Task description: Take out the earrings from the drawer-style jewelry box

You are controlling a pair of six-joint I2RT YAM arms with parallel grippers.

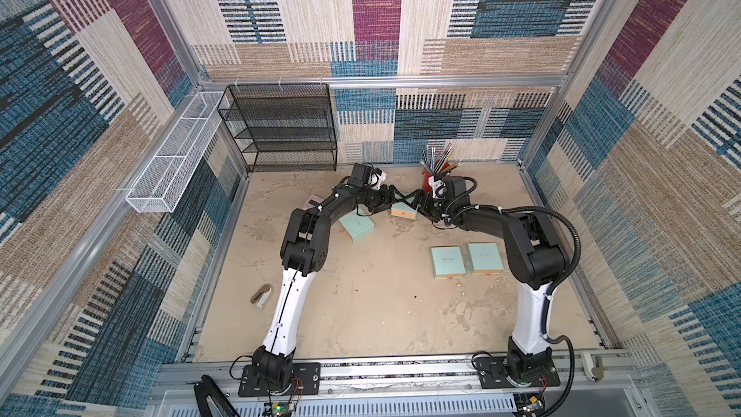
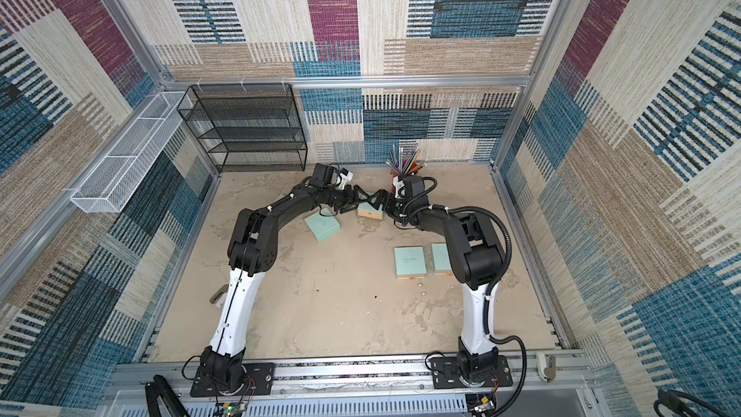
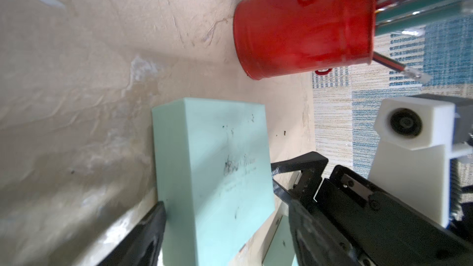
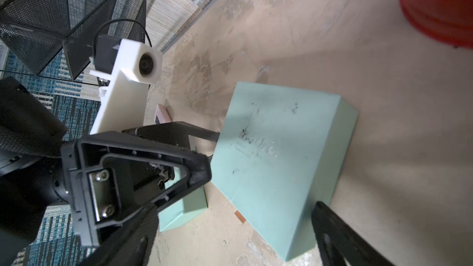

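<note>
A mint-green jewelry box (image 1: pixel 403 212) stands toward the back of the table, its tan front facing the near edge. My left gripper is open at the box's left side, its fingers spread either side of part of the lid. From the right, my open right gripper reaches the same box, one finger (image 4: pixel 327 231) close along its right side. Whether any finger touches the box, I cannot tell. In the right wrist view a small brown tab (image 4: pixel 240 216) shows at its front edge. No earrings can be made out; the box's inside is hidden.
Right behind the box stands a red bucket (image 3: pixel 305 24) of pens. Another mint box (image 1: pixel 357 224) lies to the left, and two more (image 1: pixel 447 261) sit front right. A black mesh rack (image 1: pixel 281 127) is back left. The table's front middle is mostly clear.
</note>
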